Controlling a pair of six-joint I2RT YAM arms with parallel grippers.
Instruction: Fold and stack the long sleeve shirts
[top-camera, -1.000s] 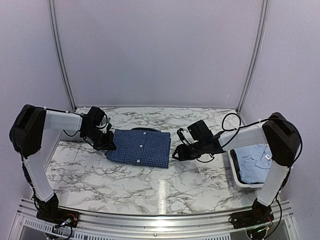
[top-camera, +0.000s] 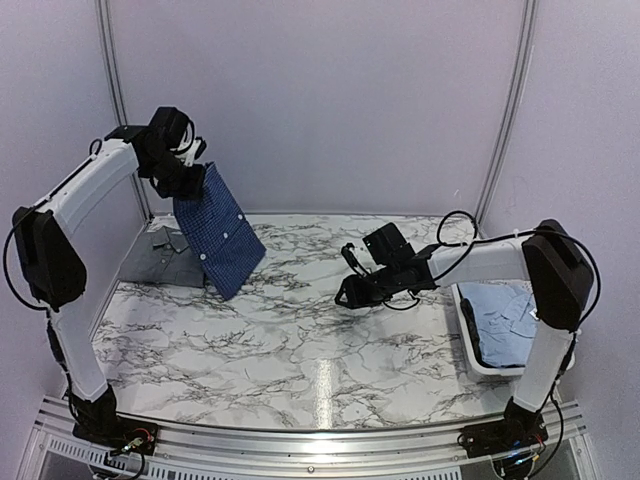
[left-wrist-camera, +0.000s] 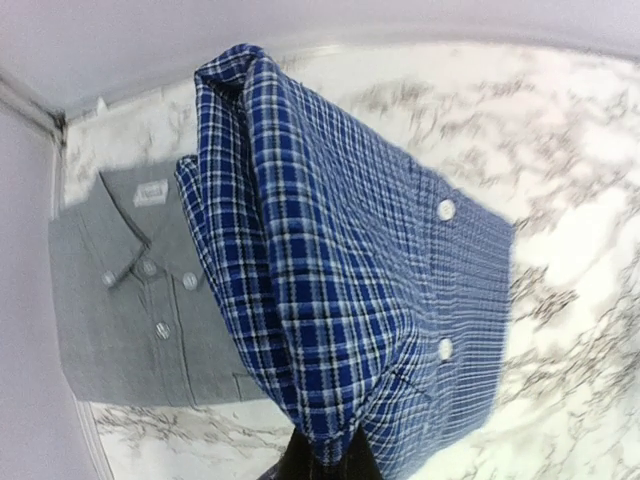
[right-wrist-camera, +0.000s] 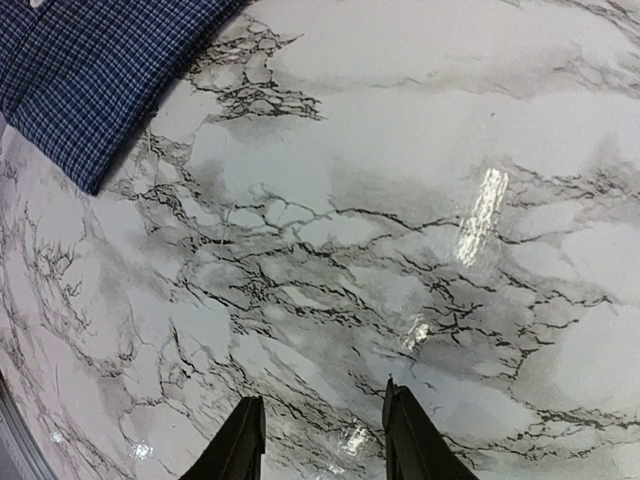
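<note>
A blue checked shirt (top-camera: 220, 235), folded into a panel with white buttons, hangs from my raised left gripper, which is shut on its edge. The fabric bunches toward the fingers in the left wrist view, and the shirt's far end hangs lower, over the table. Behind and partly beneath it lies a folded grey shirt (left-wrist-camera: 150, 290), collar and buttons up, at the table's left. Over the middle of the table my right gripper stands open, with only bare marble between its fingers. A corner of the checked shirt (right-wrist-camera: 95, 115) shows at the upper left there.
A white bin (top-camera: 472, 365) with light blue folded clothing (top-camera: 503, 325) stands at the right, under the right arm. The marble table (top-camera: 290, 370) is clear in the middle and front. Walls close in the back and sides.
My left gripper has risen and gone back and left, lifting the checked shirt off the table, so it now hangs at a slant. More of the grey shirt shows. The right arm has shifted slightly left.
</note>
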